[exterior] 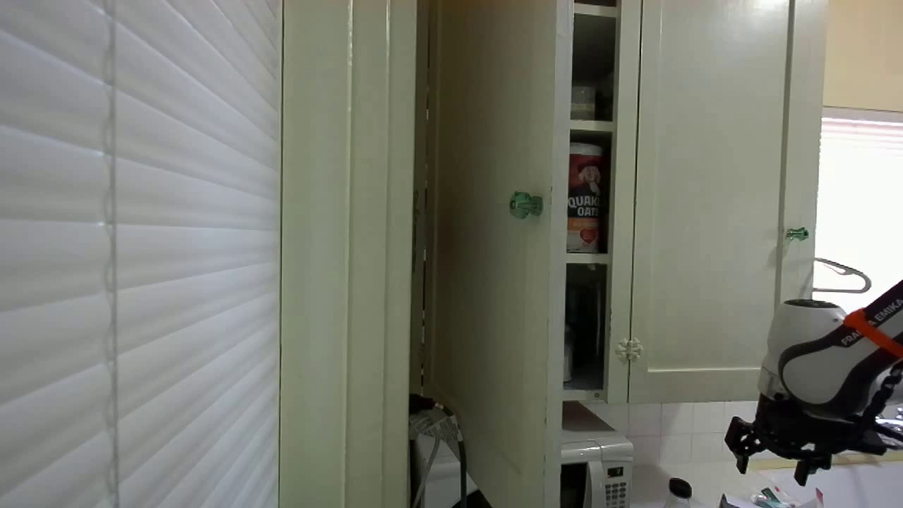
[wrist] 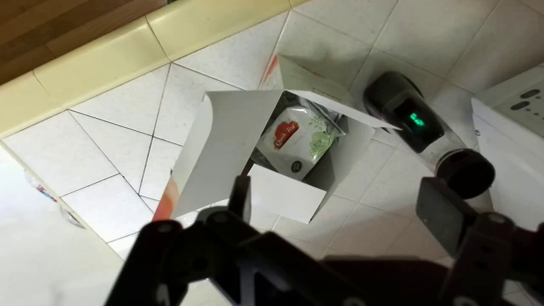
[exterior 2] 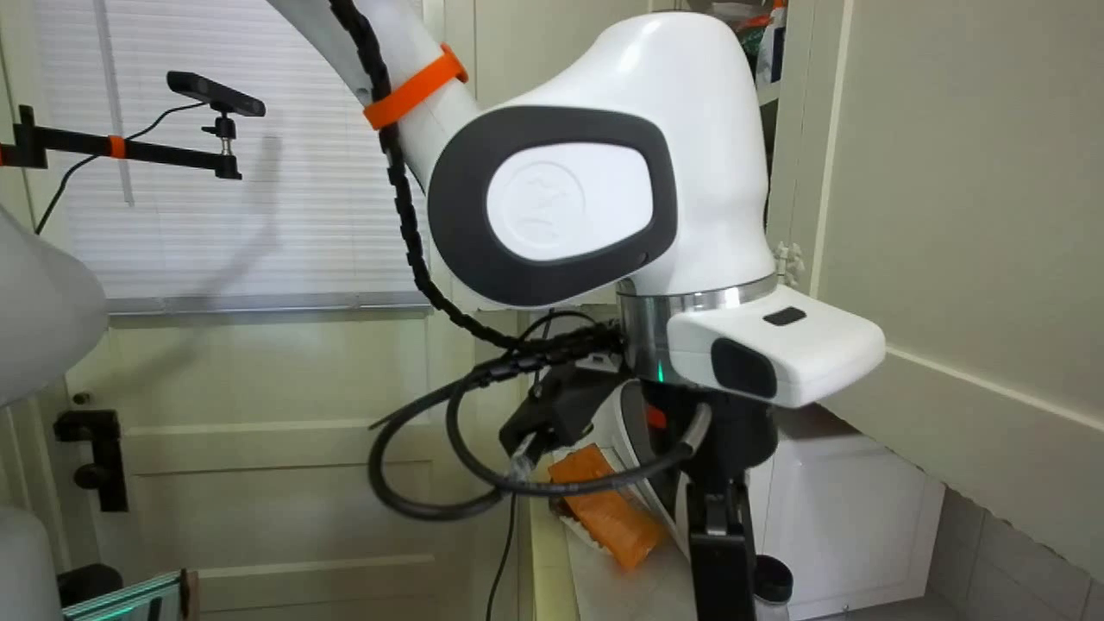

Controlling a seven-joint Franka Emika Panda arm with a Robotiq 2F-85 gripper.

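Note:
In the wrist view an opened white carton (wrist: 298, 194) stands on the tiled counter, its flaps spread. Inside lies a shiny white packet (wrist: 306, 135) with a red "Quik Tea" label and green leaves. My gripper is open above the counter, its fingers wide apart with nothing between them; the carton shows ahead of them. Exterior view 1 has the gripper (exterior: 777, 470) at the lower right, fingertips pointing down, over the counter. Only the top of the carton shows there, at the bottom edge.
A dark-lidded clear bottle (wrist: 428, 132) lies in the wrist view right of the carton, near the white microwave (wrist: 515, 117). One cabinet door (exterior: 495, 254) stands open, with an oats canister (exterior: 585, 199) on a shelf. An orange packet (exterior 2: 611, 507) is behind the arm.

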